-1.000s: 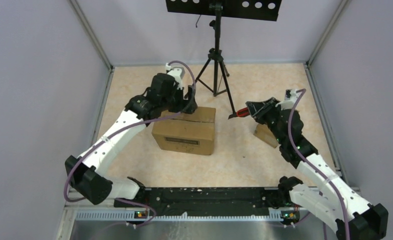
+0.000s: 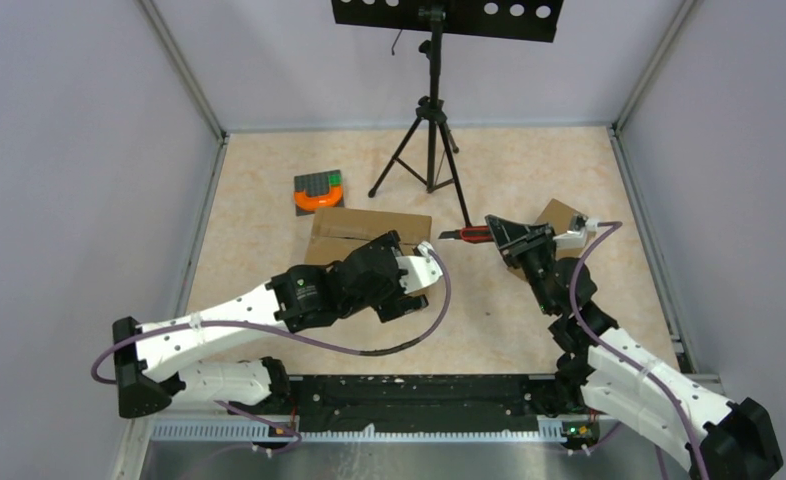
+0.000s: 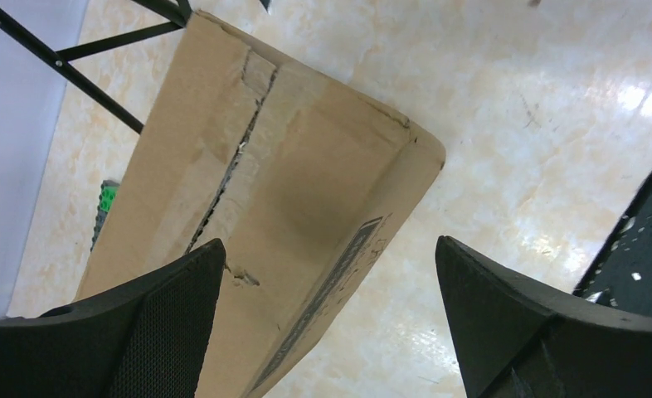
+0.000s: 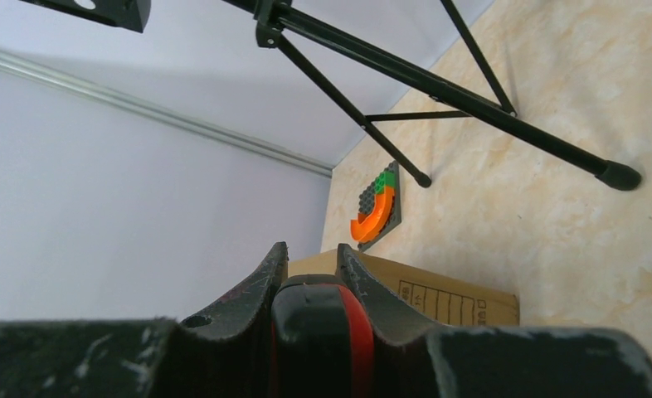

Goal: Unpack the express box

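A brown cardboard box [image 2: 359, 222] lies in the middle of the table, partly hidden by my left arm in the top view. In the left wrist view the box [image 3: 323, 166] shows a dark gap along its top seam, with torn spots. Nothing sits between the widely parted fingers of my open left gripper, which hovers over the box's front side. My right gripper is shut on a red and black utility knife [image 4: 310, 311]. From above, the knife [image 2: 474, 234] has its blade pointing left, just right of the box.
A flat cardboard piece [image 2: 557, 212] lies partly under the right arm. Behind the box are a tripod stand [image 2: 432, 110] and a grey plate with orange and green bricks [image 2: 318, 192]. Front-centre table [image 2: 489, 340] is bare.
My left gripper has swung from the box's back toward its front right, covering more of it from above. The right gripper, with the knife, has shifted slightly left; the blade now points more directly left.
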